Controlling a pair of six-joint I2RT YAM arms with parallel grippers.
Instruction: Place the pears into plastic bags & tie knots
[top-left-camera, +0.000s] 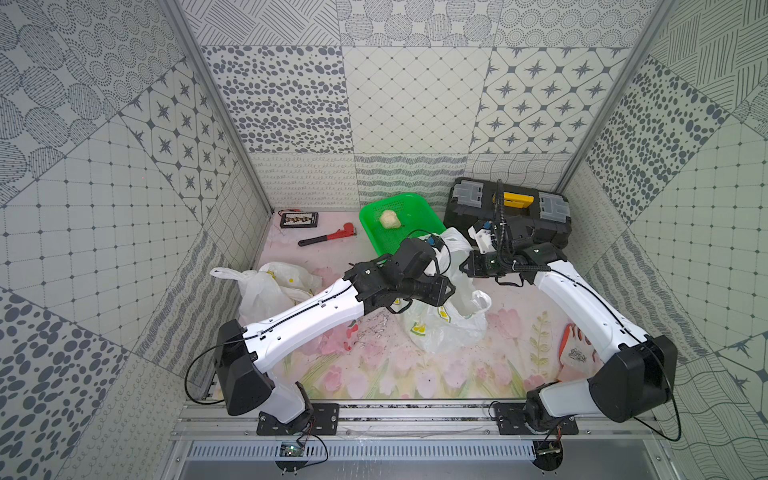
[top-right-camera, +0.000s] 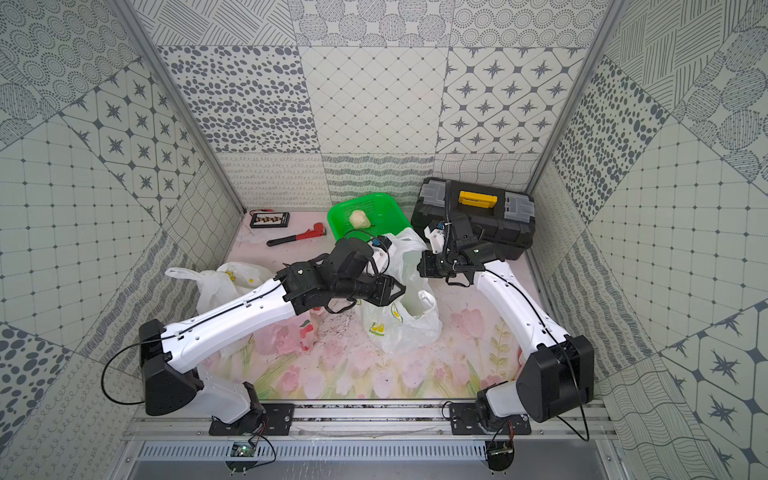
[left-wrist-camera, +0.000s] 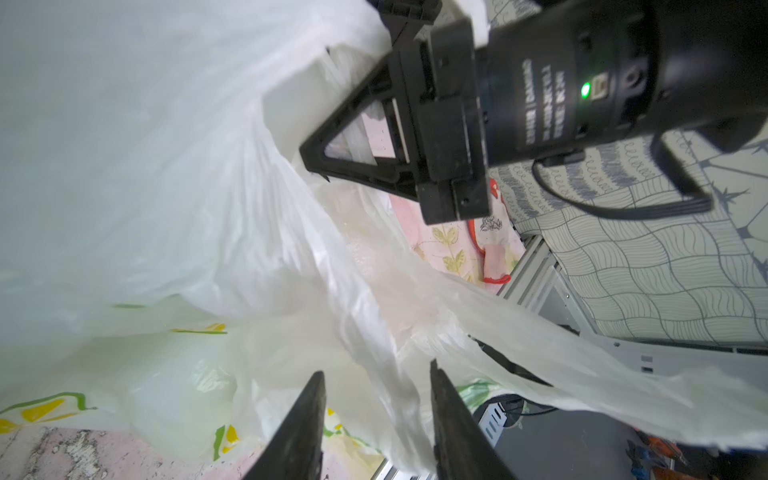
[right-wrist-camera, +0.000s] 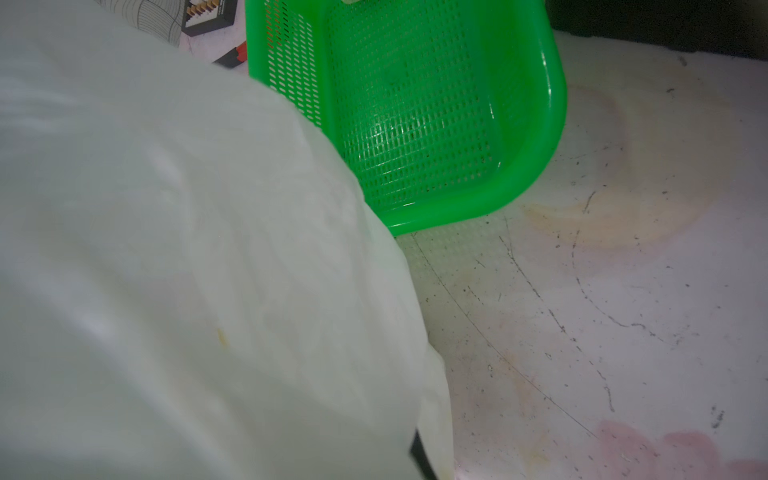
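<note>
A white plastic bag (top-left-camera: 460, 336) with yellow-green print stands slack in mid-table, its mouth spread between both grippers; no pear shows inside. At the left side of that mouth is my left gripper (top-left-camera: 448, 293); in the left wrist view its fingers (left-wrist-camera: 300, 432) stand apart, a strip of film running between them. My right gripper (top-left-camera: 467, 265) is shut at the right side, film of the bag at its tips. Plastic fills much of the right wrist view and hides most of those fingers. Another white bag (top-left-camera: 262, 297), its top gathered, lies at the left.
Behind the bag is a green basket (top-left-camera: 416, 206) with a pale lump (top-left-camera: 389, 218). A black toolbox (top-left-camera: 504, 212) stands back right, a red wrench (top-left-camera: 328, 235) back left. A glove (top-left-camera: 577, 354) lies at the right edge. The front middle is clear.
</note>
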